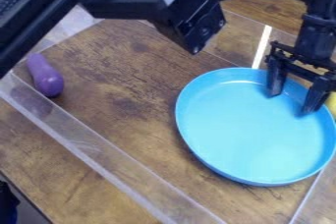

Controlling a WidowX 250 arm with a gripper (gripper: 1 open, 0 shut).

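A blue round tray [243,130] lies on the wooden surface at centre right. My black gripper [294,90] is at its upper right, with its fingertips low over the inside of the tray near the rim. The fingers are open, not closed on anything. A yellow object [331,104] shows partly behind the gripper at the right edge.
A purple eggplant-like object [45,76] lies at the far left. Clear plastic edging runs along the left and front of the wooden surface [125,100], whose middle left is bare. The black arm spans the top of the view.
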